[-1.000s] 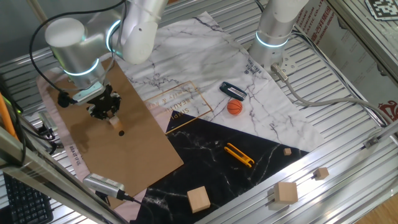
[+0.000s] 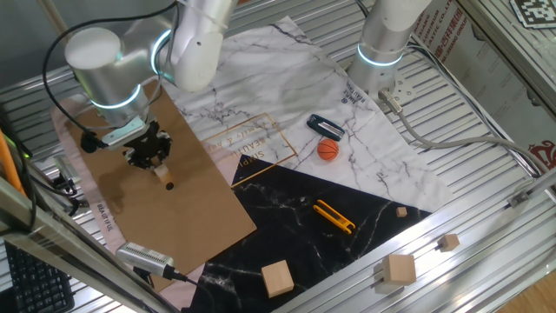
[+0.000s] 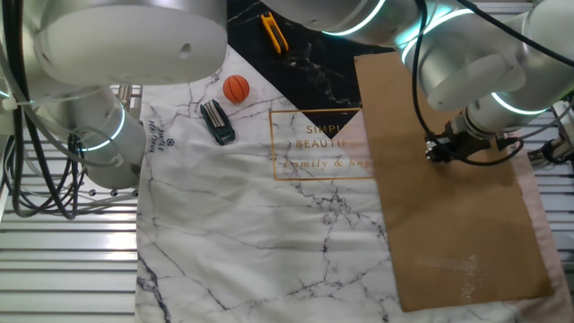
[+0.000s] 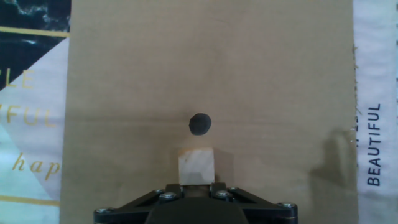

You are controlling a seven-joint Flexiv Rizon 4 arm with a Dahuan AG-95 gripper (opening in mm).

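A small pale wooden block (image 4: 196,167) shows at the fingertips of my gripper in the wrist view, and the fingers are drawn in close on it. Just ahead of the block lies a round black spot (image 4: 200,124) on the brown cardboard sheet (image 4: 267,74); the block is beside the spot, not covering it. From exterior view 1 the gripper (image 2: 156,162) points down over the cardboard, with the block (image 2: 162,173) under it. Whether the block touches the cardboard is hard to tell. In exterior view 2 the arm hides the block.
An orange ball (image 2: 327,149), a dark stapler-like tool (image 2: 326,127) and a yellow cutter (image 2: 334,216) lie on the marbled cloth. Wooden blocks of several sizes, one large (image 2: 277,278), are near the front edge. Most of the cardboard is clear.
Over the last second the gripper has shifted very slightly, with the block a little closer to the black spot. Everything else looks the same.
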